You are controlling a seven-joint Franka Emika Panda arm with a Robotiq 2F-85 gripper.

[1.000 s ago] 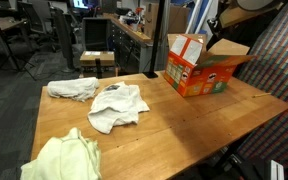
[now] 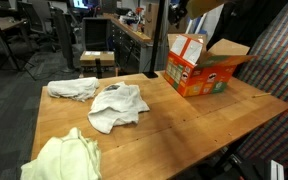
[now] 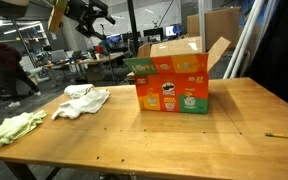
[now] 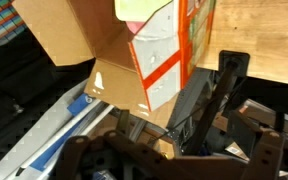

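Above the table, high near the open cardboard box, my gripper [image 3: 108, 32] is open with nothing visible between its fingers. The red, orange and green box [image 3: 172, 88] stands at the table's far end in exterior view 1, its flaps [image 2: 227, 50] spread. Something pale yellow [image 4: 136, 9] and pink shows inside it in the wrist view. Three cloths lie on the table: a pale yellow-green one [image 2: 62, 158] at the near left corner, a crumpled white one [image 2: 117, 106], and a smaller folded white one [image 2: 73, 88].
A thin pencil-like stick [image 3: 284, 136] lies on the table, right of the box. Bare wooden tabletop [image 2: 169, 132] stretches between cloths and box. Desks and chairs stand in the background.
In exterior view 1 my arm and gripper have swung left across the top, away from the right side above the box. Cloths and box stay put.
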